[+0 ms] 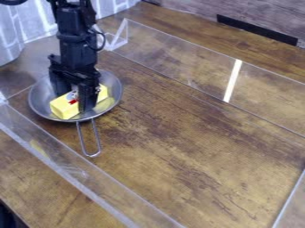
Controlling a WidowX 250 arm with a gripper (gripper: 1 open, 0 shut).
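Observation:
My black gripper (74, 85) reaches down from the upper left into a grey metal pan (43, 94) with a wire handle pointing toward the front. A yellow block (67, 109) with a small red and white patch lies in the pan, partly hidden behind the gripper. The fingers are around or just over the block and stand open; whether they touch it I cannot tell.
Bare wooden table (191, 134) fills the middle and right. Clear low plastic walls run along the back right and front left, with another at the lower right corner. A whitish object stands at the far upper left, beside the arm.

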